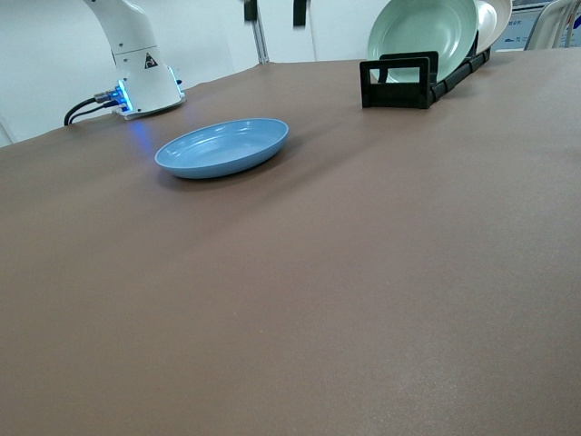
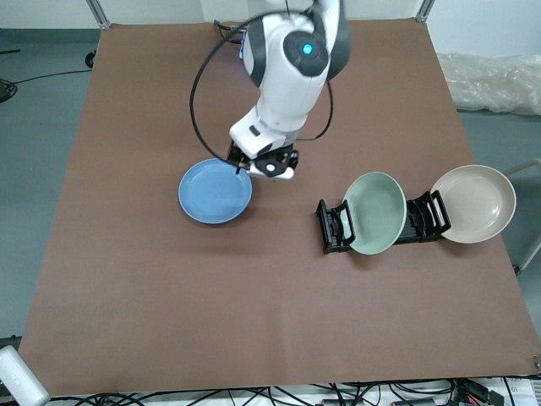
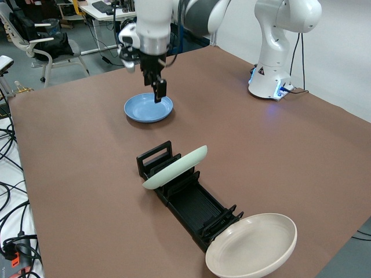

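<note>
My gripper (image 3: 157, 87) hangs above and beside the blue plate (image 2: 215, 191) (image 1: 221, 147) (image 3: 148, 107); in the top view only its two dark fingertips (image 1: 300, 13) show at the upper edge, apart with nothing seen between them. A black rack (image 2: 334, 227) (image 1: 395, 98) (image 3: 194, 202) holds a green plate (image 2: 375, 212) (image 1: 422, 36) (image 3: 177, 168) standing on edge. A cream plate (image 2: 475, 203) (image 3: 251, 246) is at the rack's right end in the left view, tilted.
The brown tabletop (image 2: 211, 313) is clear in front and left of the plates. Cables (image 3: 11, 191) run along one edge, and a white arm base (image 3: 268, 84) stands on the table.
</note>
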